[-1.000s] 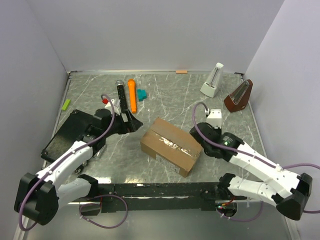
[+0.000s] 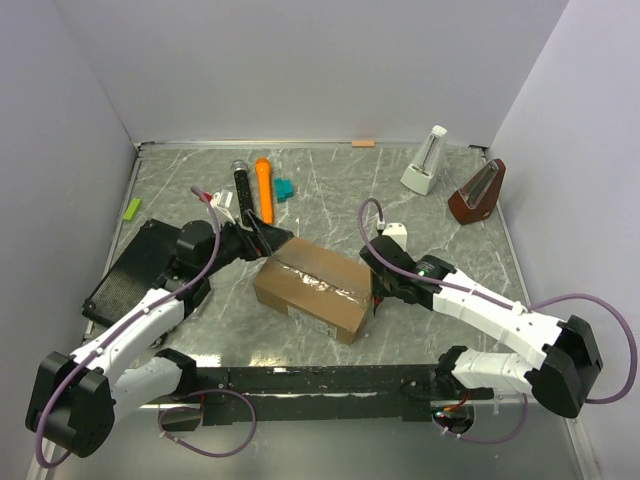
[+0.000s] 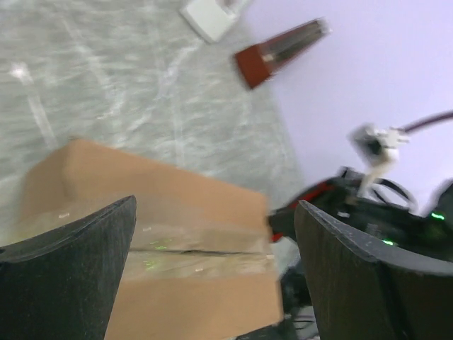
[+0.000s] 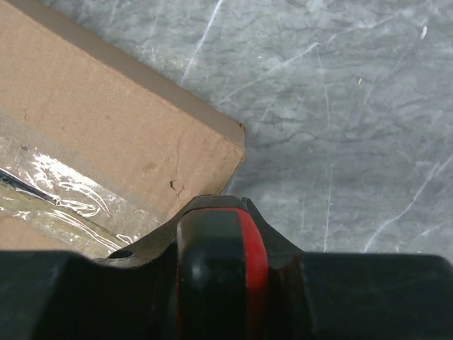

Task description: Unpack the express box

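Note:
A taped cardboard box (image 2: 310, 285) lies on the grey marble table, its tape slit along the seam in the right wrist view (image 4: 92, 134). My right gripper (image 2: 376, 298) is at the box's right end, shut on a dark tool with a red stripe (image 4: 221, 273), its tip hidden at the taped seam or edge. My left gripper (image 2: 258, 236) hovers open over the box's left end, with the box (image 3: 156, 269) below and beyond its fingers.
Black pad (image 2: 135, 275), black microphone (image 2: 242, 190), orange microphone (image 2: 264, 190), teal piece (image 2: 283, 189) stand left and behind. A white metronome (image 2: 424, 164) and brown metronome (image 2: 478, 193) stand back right. The middle back is clear.
The box has shifted left and slightly up in the top view, along with my right gripper. My left gripper has moved up and slightly right, over the box's left end.

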